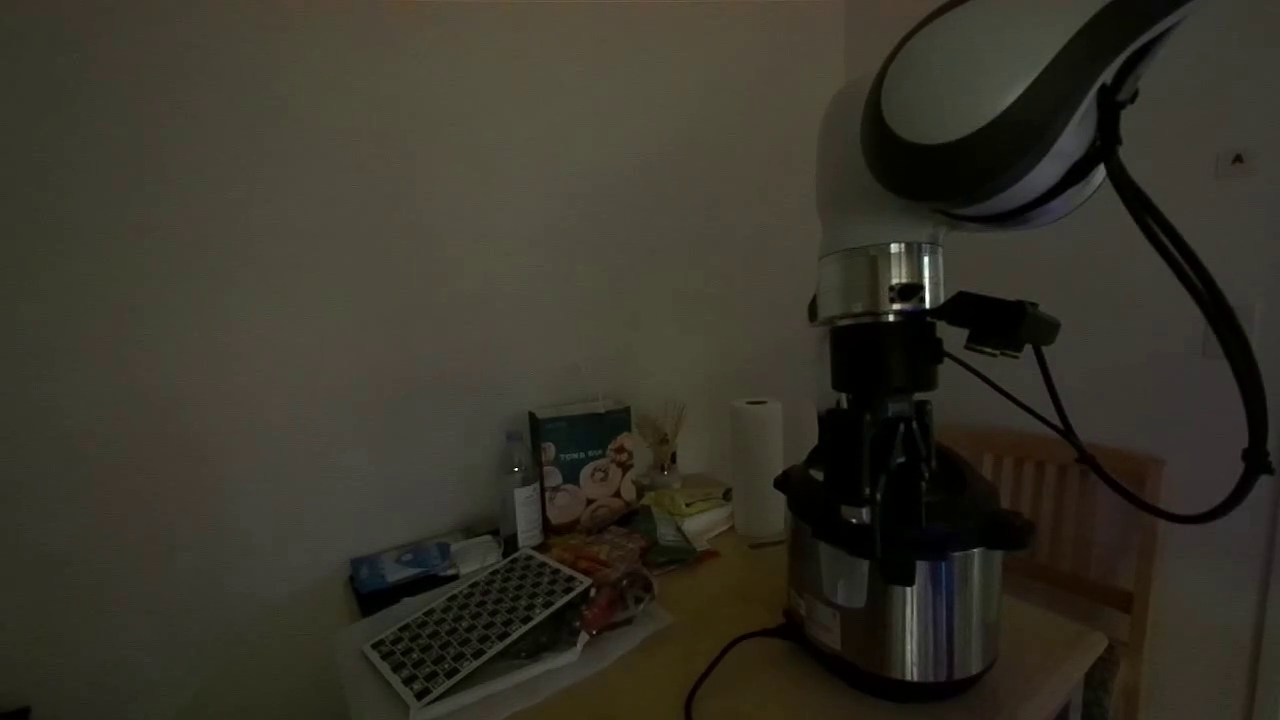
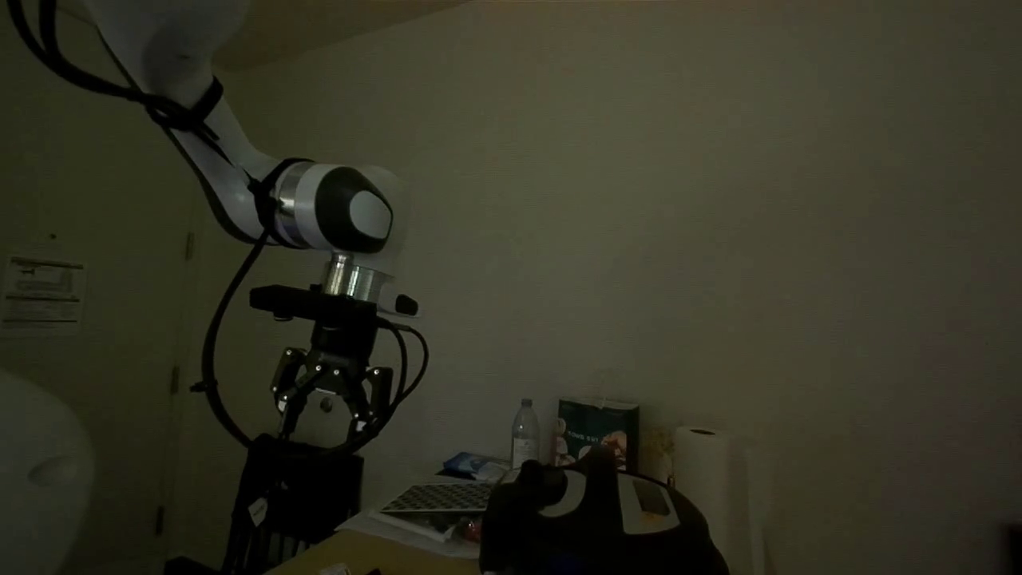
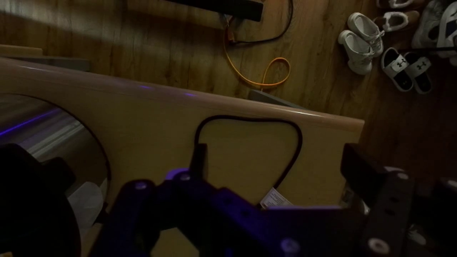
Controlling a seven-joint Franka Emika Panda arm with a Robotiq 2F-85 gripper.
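In exterior view 1 my gripper (image 1: 890,528) points down and overlaps the steel pressure cooker (image 1: 894,612) with its black lid. From exterior view 2 it is clear that the gripper (image 2: 326,417) hangs well to the left of the cooker's lid (image 2: 604,517). The wrist view shows the fingers spread wide around an empty gap, so the gripper is open. Below that gap a black power cord (image 3: 252,118) with a white tag (image 3: 275,199) lies on the table (image 3: 150,128). At the left edge the cooker (image 3: 55,132) is partly cut off.
A black keypad-like panel (image 1: 480,624), a green box (image 1: 583,462), a clear bottle (image 1: 522,498), food bags and a paper towel roll (image 1: 757,468) crowd the back of the table. A wooden chair (image 1: 1080,516) stands behind. Shoes (image 3: 362,40) lie on the floor past the table edge.
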